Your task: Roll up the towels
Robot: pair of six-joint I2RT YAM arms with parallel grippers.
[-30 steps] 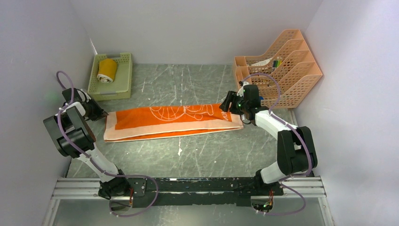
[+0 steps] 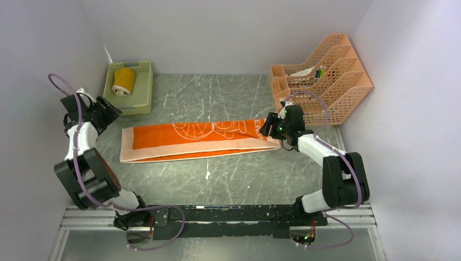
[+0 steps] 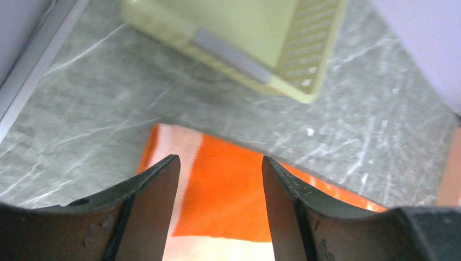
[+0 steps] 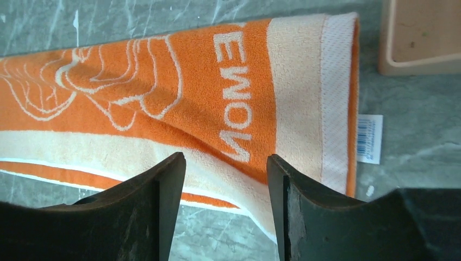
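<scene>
An orange towel point(image 2: 157, 136) with cream borders and white print lies in a long folded strip across the table, its right part rippled near the lettering point(image 4: 234, 109). My left gripper hangs above and off the towel's left end, open, with nothing between its fingers; in the left wrist view the towel's corner is below it. My right gripper is open over the towel's right end, empty. A rolled yellow towel point(image 2: 124, 80) rests in the green basket point(image 2: 141, 100) at the back left.
A peach tiered organizer point(image 2: 342, 92) with pens stands at the back right, close to my right arm. Walls bound both sides. The table point(image 2: 212, 185) is clear in front of the towel and in the middle at the back.
My left arm has risen from the towel's left end, moving slightly back from it. My right gripper has shifted a little toward the front and right. The towel looks nearly unchanged.
</scene>
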